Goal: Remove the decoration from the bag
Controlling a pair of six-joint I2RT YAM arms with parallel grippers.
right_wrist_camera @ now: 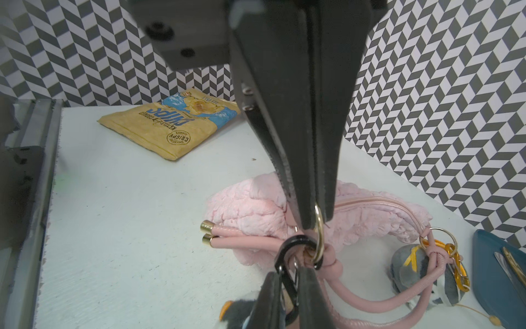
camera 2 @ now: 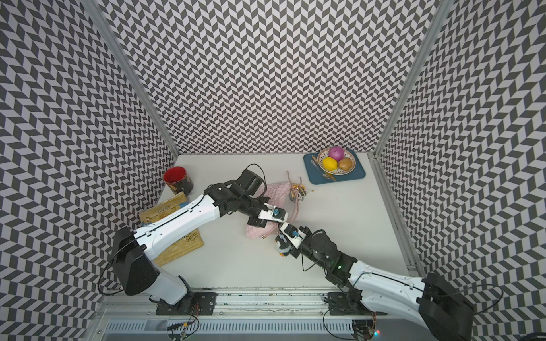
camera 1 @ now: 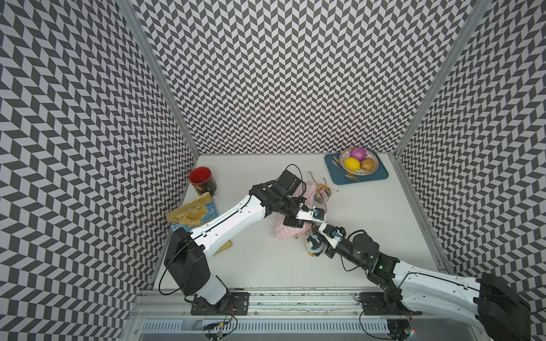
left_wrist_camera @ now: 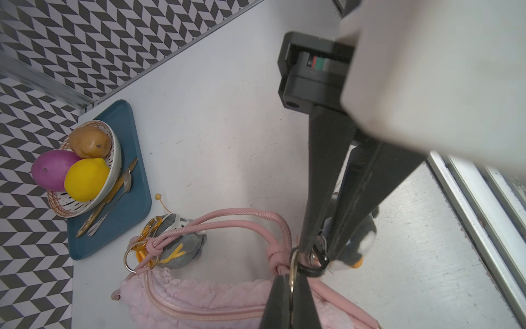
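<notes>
The pink quilted bag lies mid-table with its rope strap. A black clip hooks onto a gold ring at the near end of the strap; beneath it hangs a grey-white penguin plush, partly hidden by my right gripper. Pinching the thin gold ring, my left gripper is shut. My right gripper has its fingers apart, either side of the clip; how firmly they touch it is unclear. A second grey plush with a yellow ribbon hangs at the strap's far end.
A chips bag and a red-dark mug sit on the left. Back right is a blue tray with a fruit basket and cutlery. The table's right side and front are otherwise clear. Both grippers nearly touch.
</notes>
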